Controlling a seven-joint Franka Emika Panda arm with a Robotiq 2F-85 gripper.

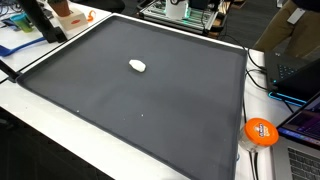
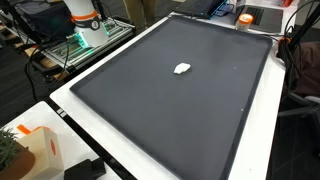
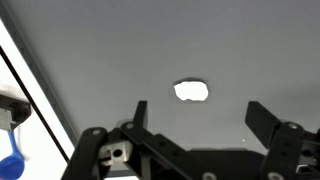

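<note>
A small white object [image 1: 137, 66] lies alone on the dark grey board, towards its far side in the first exterior view. The second exterior view shows the same white piece [image 2: 182, 69] with an uneven outline; what it is I cannot tell. From the wrist, the white piece [image 3: 191, 91] appears ahead of my gripper, roughly between the lines of its two fingers. Those black fingers [image 3: 139, 115] stand wide apart, so the gripper is open and empty. Neither exterior view shows the gripper's fingertips.
The grey board [image 1: 130, 110] is otherwise bare, with a white table edge around it. An orange-lidded jar [image 1: 260, 133] stands beside it, near a laptop [image 1: 298, 158]. A blue spoon-like item [image 3: 11, 165] shows at the wrist view's left edge.
</note>
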